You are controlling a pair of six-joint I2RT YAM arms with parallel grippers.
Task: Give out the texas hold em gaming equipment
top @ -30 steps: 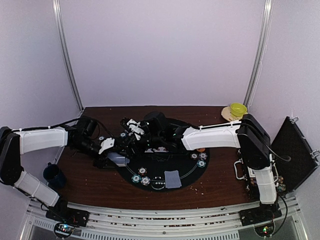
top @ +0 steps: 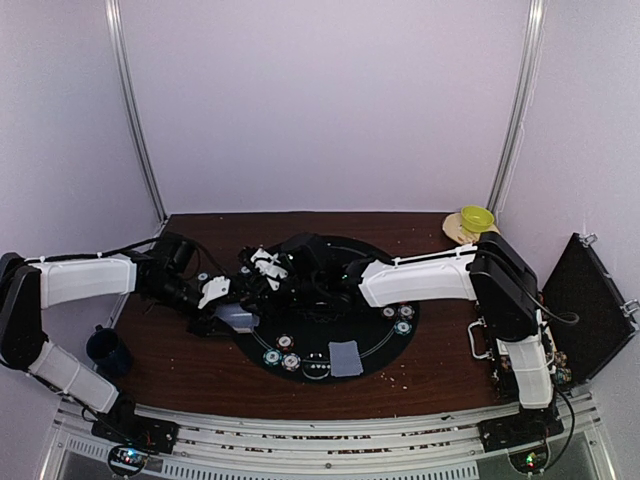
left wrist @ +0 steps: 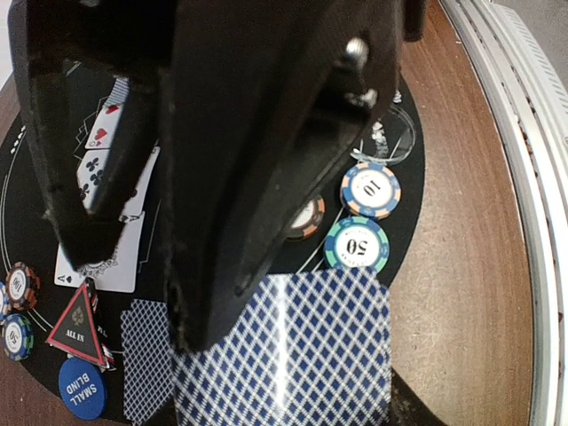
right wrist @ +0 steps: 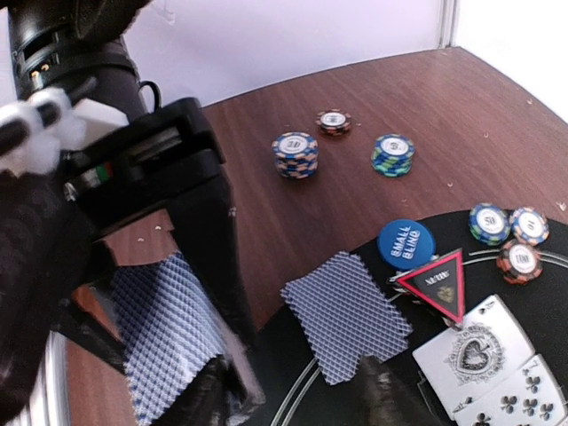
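In the left wrist view a blue-patterned card deck (left wrist: pixel 293 355) fills the bottom, with my left gripper shut on it. From above, this deck (top: pixel 236 318) shows at the mat's left edge. My right gripper is open beside the held deck (right wrist: pixel 164 328), one fingertip close to its edge; whether they touch I cannot tell. Nothing shows between its fingers, which loom dark over the deck in the left wrist view. Face-down cards (right wrist: pixel 346 315) lie on the mat below, and another face-down pair (top: pixel 345 359) lies at the front.
Face-up cards (right wrist: pixel 484 351), an ALL IN triangle (right wrist: pixel 439 284) and a SMALL BLIND button (right wrist: pixel 406 244) lie nearby. Chip stacks (right wrist: pixel 295 155) stand on the wood. An open case (top: pixel 590 310) is at the right, a mug (top: pixel 108 352) at the left. Bare wood lies in front.
My right arm has shifted left; its gripper sits slightly lower and farther left than a second ago, covering the mat's middle cards. The left arm and its deck stay put.
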